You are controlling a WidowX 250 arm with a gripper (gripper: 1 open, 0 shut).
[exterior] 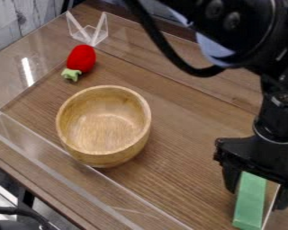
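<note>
My black gripper (255,166) is at the right edge of the camera view, its dark body over the upper end of a green block (248,202) lying on the table near the bottom right. The fingers are hard to make out against the body, and I cannot tell whether they touch the block.
A wooden bowl (103,124) sits left of centre. A red object with a pale green end (80,60) lies at the upper left. The table (171,180) is bare between bowl and block. My dark arm and cables cover the upper right.
</note>
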